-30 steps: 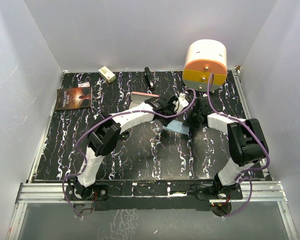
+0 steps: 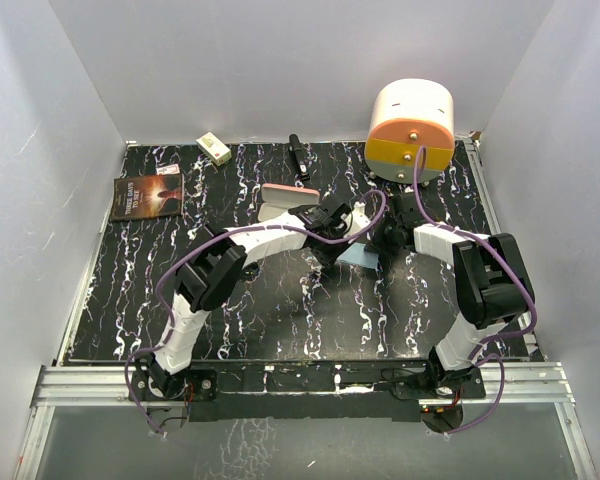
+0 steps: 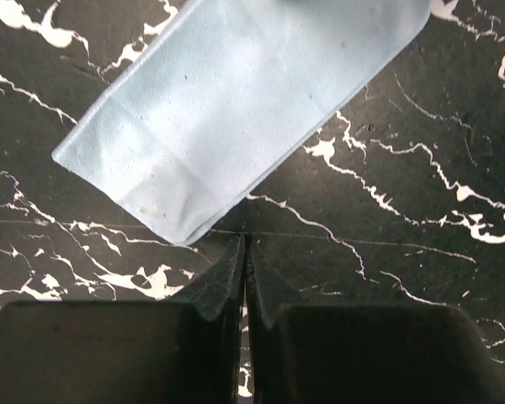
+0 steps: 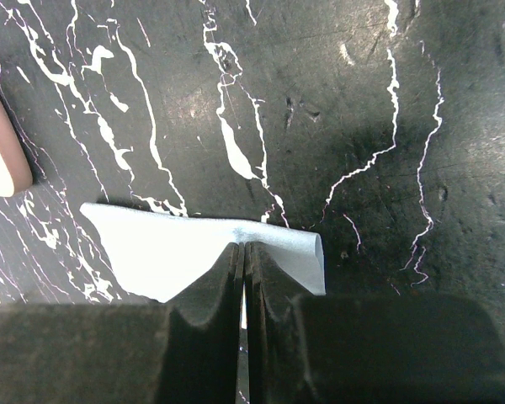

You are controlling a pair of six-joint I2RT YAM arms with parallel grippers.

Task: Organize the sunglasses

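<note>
The light blue cloth (image 2: 359,256) lies folded on the dark marbled table between my two grippers. In the left wrist view, my left gripper is shut with nothing between its fingers; the cloth (image 3: 227,101) is outside them, its near corner just past the tips. My right gripper has its fingers together over the cloth (image 4: 177,248) near its far edge; whether any fabric is pinched there is unclear. An open case with a pink rim (image 2: 288,190) sits behind the left arm, partly hidden. No sunglasses can be clearly made out.
A toy-like round-topped cabinet (image 2: 412,125) stands at the back right. Along the back are a black object (image 2: 298,157) and a small pale box (image 2: 213,149); a book (image 2: 147,197) lies at the left. The front of the table is clear.
My left gripper has shifted slightly toward the front, now covering the cloth's left end from above. The right gripper barely moved.
</note>
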